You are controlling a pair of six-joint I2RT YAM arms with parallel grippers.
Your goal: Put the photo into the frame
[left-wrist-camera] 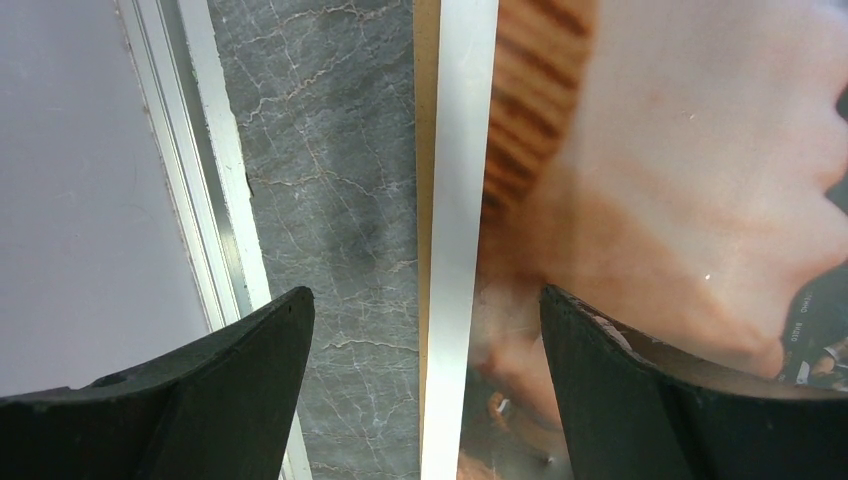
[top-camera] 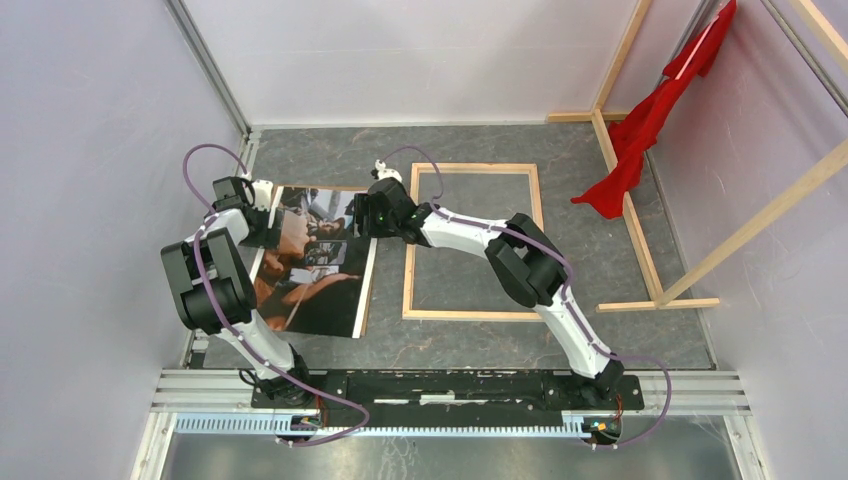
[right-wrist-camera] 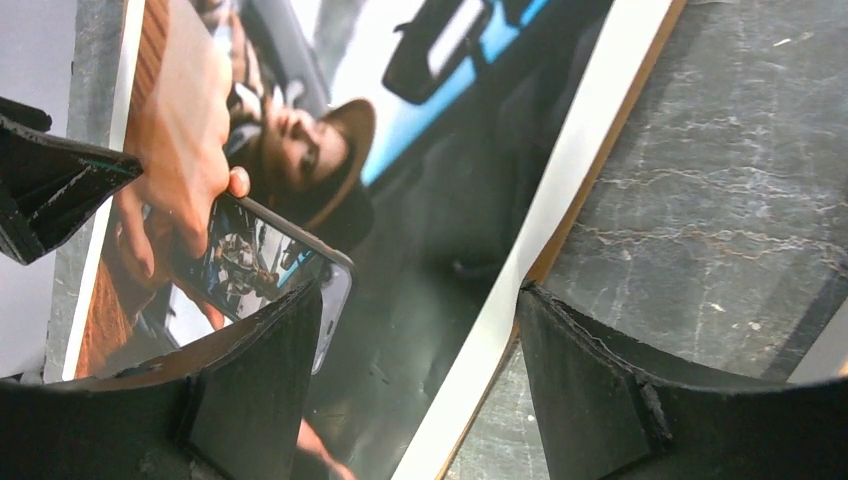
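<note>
The photo (top-camera: pixel 310 300), a glossy print with white side borders, lies flat at the left, a thin brown board edge (right-wrist-camera: pixel 600 150) showing along its side. To its right lies the empty wooden frame (top-camera: pixel 409 285). My left gripper is open at the photo's left border (left-wrist-camera: pixel 455 220), one finger over the floor side, the other over the print. At the right border (right-wrist-camera: pixel 560 190), my right gripper is also open; one finger (right-wrist-camera: pixel 270 350) is over the picture and the other's tip meets the border's outer edge.
A red cloth (top-camera: pixel 640 130) hangs on a wooden stand (top-camera: pixel 640 240) at the right. Walls close in the left, back and right; the left wall's metal rail (left-wrist-camera: pixel 215 170) runs near my left gripper. Grey floor (top-camera: pixel 470 345) is clear in front of the frame.
</note>
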